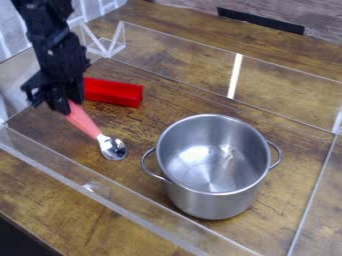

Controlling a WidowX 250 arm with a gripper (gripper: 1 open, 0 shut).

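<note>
My black gripper [54, 96] is at the left, blurred, over the upper end of a pink-handled utensil [83, 124] with a metal head [112, 147]. Whether its fingers grip the handle is unclear. A red block [115, 92] lies just behind the utensil, right of the gripper. A large steel pot [214, 180] with two handles stands at the right, empty as far as I see.
Clear plastic walls border the wooden surface [160, 50]. The back and middle of the wood are largely clear, with a bright white strip [235, 75] showing on the clear plastic wall at the back.
</note>
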